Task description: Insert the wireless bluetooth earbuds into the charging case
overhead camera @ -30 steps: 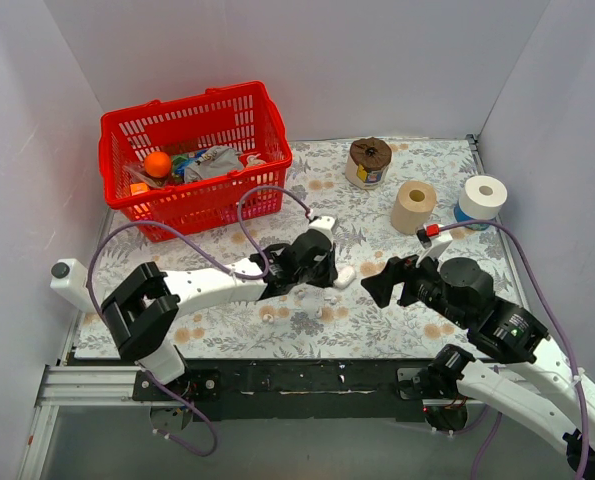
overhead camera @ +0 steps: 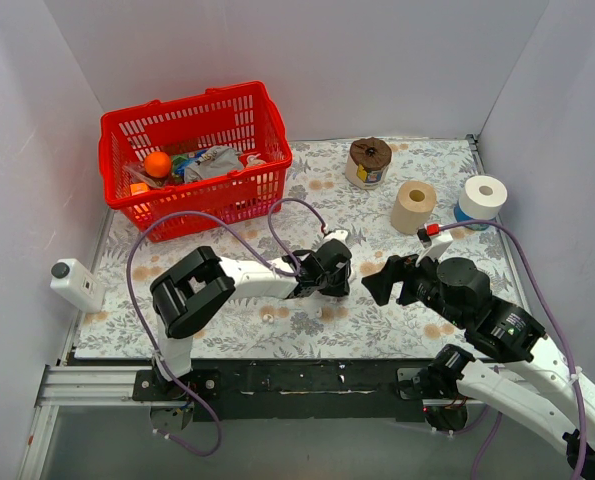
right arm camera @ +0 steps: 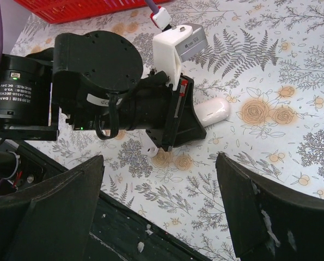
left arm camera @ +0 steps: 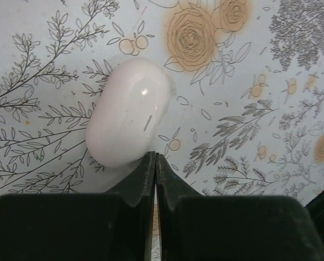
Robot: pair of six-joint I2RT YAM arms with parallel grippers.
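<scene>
The white rounded charging case (left arm camera: 130,111) lies closed on the floral cloth, just ahead of my left gripper. That gripper is shut with nothing showing between its fingertips, which are close to the case's near end; whether they touch it I cannot tell. The case (right arm camera: 214,111) also shows beyond the left gripper in the right wrist view; from above, the arm mostly hides it. Two small white earbuds (overhead camera: 268,318) (overhead camera: 320,312) appear to lie on the cloth nearer the front edge. My right gripper stands open and empty to the right of the case.
A red basket (overhead camera: 192,150) with mixed items fills the back left. Several rolls, including a tan roll (overhead camera: 413,206), are at the back right. A white bottle (overhead camera: 77,285) is at the left edge. Cloth at the front middle is free.
My left gripper has moved to the right, over the case, which is now mostly hidden from above. The right arm has stayed still.
</scene>
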